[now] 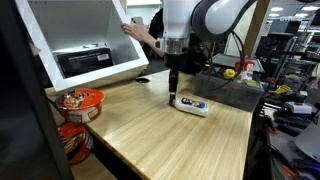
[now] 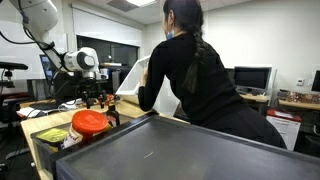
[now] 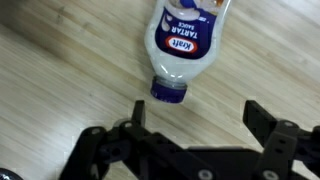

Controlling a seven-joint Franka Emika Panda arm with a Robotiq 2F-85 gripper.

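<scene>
A sauce bottle [image 1: 192,107] with a dark blue label lies on its side on the wooden table [image 1: 155,133]. In the wrist view, the same bottle [image 3: 188,35] has its dark cap pointing toward my gripper. The fingers stand wide open with only bare table between the fingers. From the side, the gripper [image 1: 175,87] hangs above the table near the bottle's cap end. Whether it touches anything there is hard to tell at this size.
A red-rimmed bowl [image 1: 82,104] stands at the table's left edge. A box of items [image 1: 232,90] sits at the back right, and a large white open box [image 1: 88,48] stands behind. The front of the table is clear. A person [image 2: 205,75] stands close by.
</scene>
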